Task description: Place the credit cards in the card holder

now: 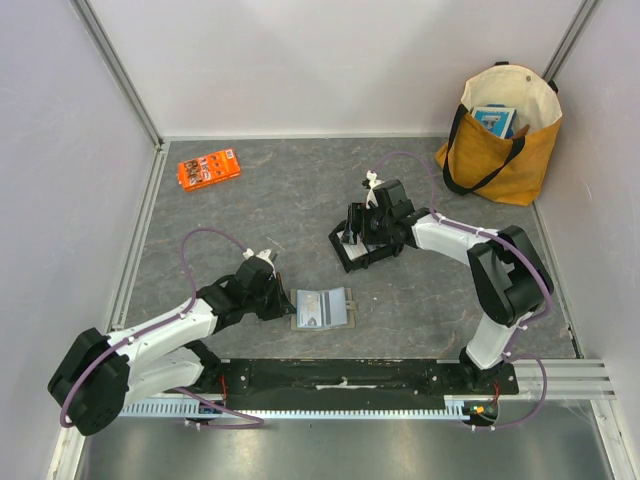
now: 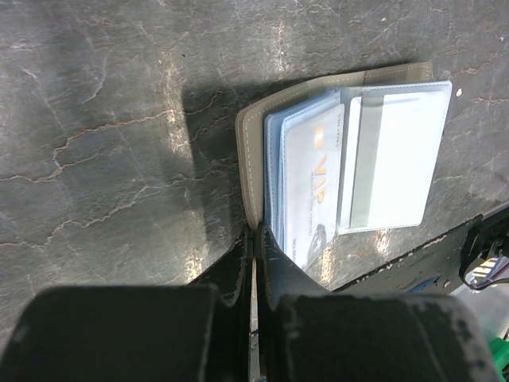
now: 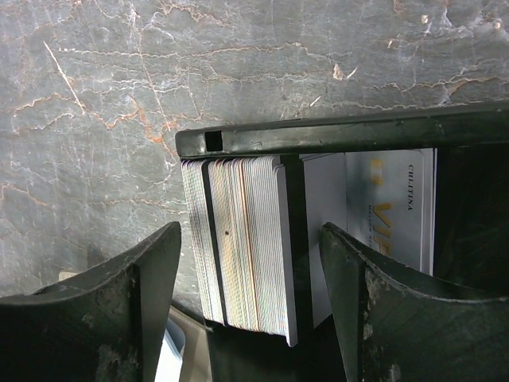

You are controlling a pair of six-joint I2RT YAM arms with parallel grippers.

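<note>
The open card holder [image 2: 390, 159] lies on the grey table near the front edge, a VIP card [image 2: 310, 183] in its clear sleeve. My left gripper is shut at the holder's left edge; whether it pinches that edge I cannot tell. In the right wrist view a stack of cards [image 3: 242, 239] stands in a black tray [image 3: 350, 127], beside a flat VIP card [image 3: 390, 207]. My right gripper is open over the stack, a fingertip on either side of it.
An orange packet [image 1: 208, 169] lies at the back left. A yellow tote bag [image 1: 510, 160] stands at the back right. The table between them is clear.
</note>
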